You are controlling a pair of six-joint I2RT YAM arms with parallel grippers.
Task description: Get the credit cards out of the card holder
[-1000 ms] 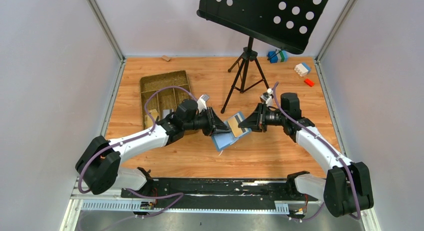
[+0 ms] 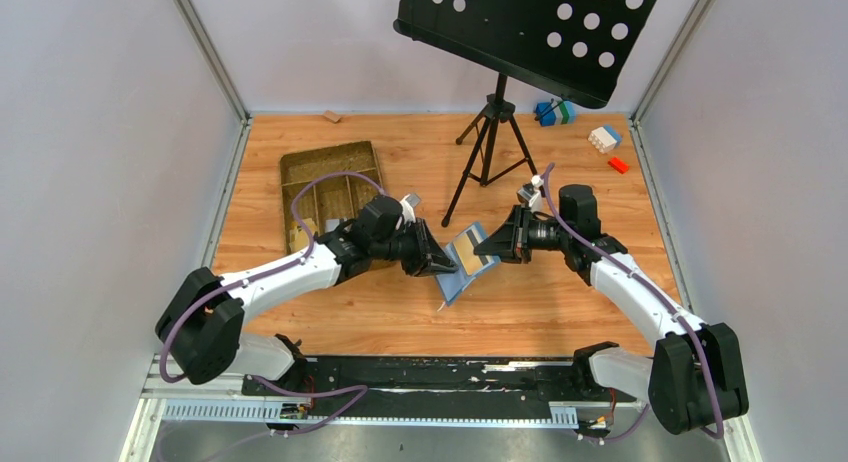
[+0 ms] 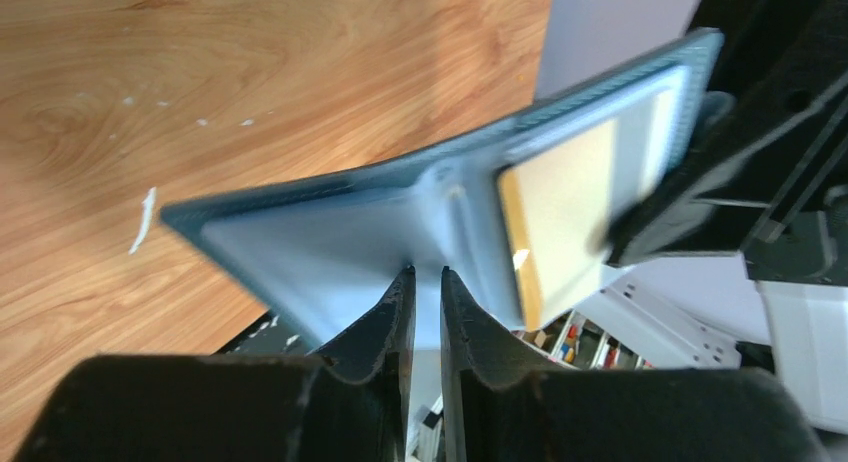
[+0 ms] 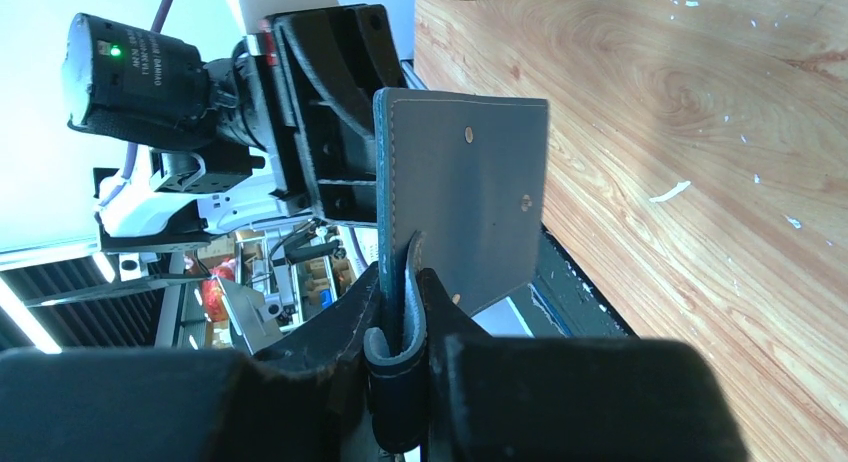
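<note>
The blue card holder (image 2: 453, 284) hangs unfolded between my two grippers, with yellowish cards (image 3: 572, 197) in one half. My right gripper is around that half; a curled edge of the holder (image 4: 465, 172) sits between its fingers, touching them. Against the other half is my left gripper, its fingers nearly together in front of the blue panel. Only a narrow slit shows between them, and whether they pinch the panel cannot be made out. From the right wrist view the left fingertips are hidden behind the holder.
A divided wicker basket (image 2: 325, 162) stands at the left, partly under my left arm. A black music stand (image 2: 490, 132) rises at the back. Toy blocks (image 2: 605, 139) lie at the back right. The table front (image 2: 400, 332) is clear.
My left gripper has shifted slightly down toward the table's front, and the holder's left half has swung with it, folding inward a little. My right arm has hardly moved.
</note>
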